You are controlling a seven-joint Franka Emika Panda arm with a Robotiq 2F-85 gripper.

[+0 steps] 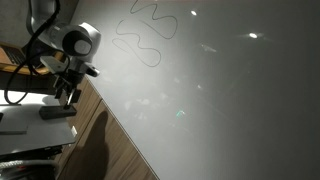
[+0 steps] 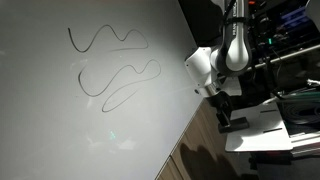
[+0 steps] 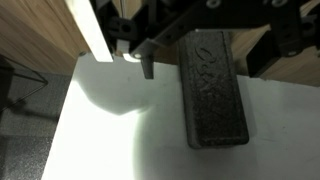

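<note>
A dark oblong block (image 3: 213, 100), which looks like a whiteboard eraser with worn lettering on its top, lies on a white surface in the wrist view. My gripper is over its far end, and the fingers (image 3: 147, 62) stand apart on either side of the block. A gap shows between the left finger and the block; contact on the right cannot be made out. From outside, the gripper (image 2: 222, 108) points down at the block (image 2: 233, 125) on the white ledge. The same block (image 1: 57, 112) shows beneath the gripper in exterior view 1.
A large whiteboard (image 1: 220, 90) with two wavy dark lines fills most of both exterior views. Wood panelling (image 1: 110, 145) runs along its edge. The white surface (image 2: 260, 128) around the block is mostly clear. Dark cables hang around the arm.
</note>
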